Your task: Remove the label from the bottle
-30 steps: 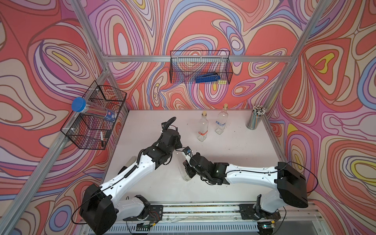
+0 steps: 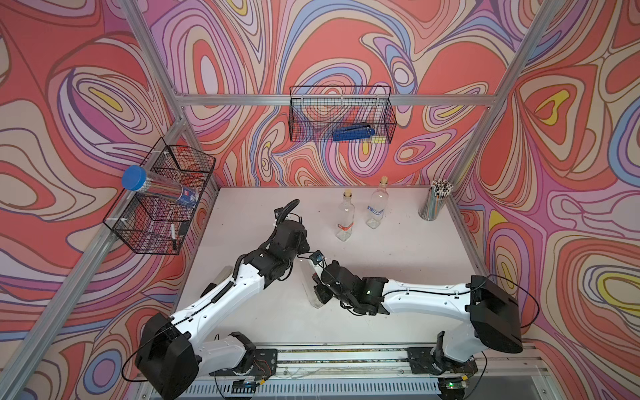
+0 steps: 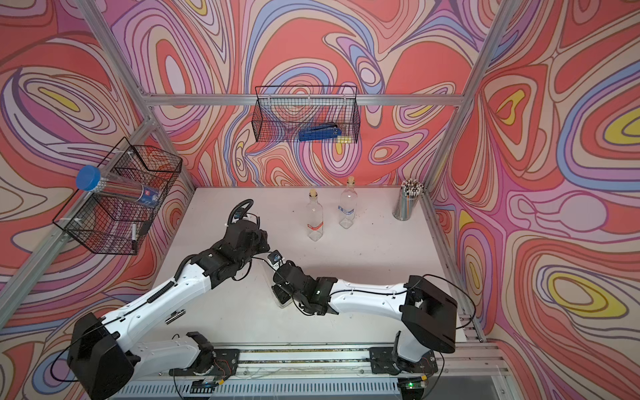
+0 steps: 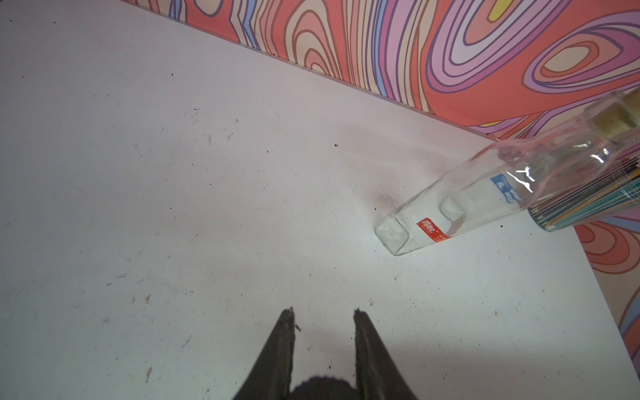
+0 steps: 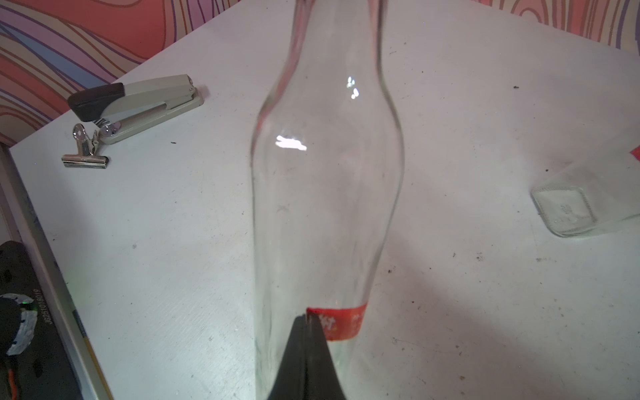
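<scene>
In the right wrist view, the clear glass bottle [image 5: 320,200] stretches down the middle of the picture, its neck running out at the top edge. A red label [image 5: 343,324] with white print clings to its lower part. My right gripper is shut, its fingertips right at the label's left edge; whether any film is pinched between them cannot be told. From the top left, the bottle [image 2: 308,283] slants down from my left gripper, which is shut on its upper end. The left gripper's fingers [image 4: 283,340] show in its own wrist view, a dark round shape between their bases.
Two corked bottles, one with a red label [image 2: 344,220] and one with a blue label [image 2: 376,205], stand towards the back. A pencil holder [image 2: 433,202] is at the back right. A stapler [image 5: 150,106] and metal clip [image 5: 85,150] lie on the left.
Over the last second the right gripper has shifted only a hair to the left. Left arm and bottle look unmoved.
</scene>
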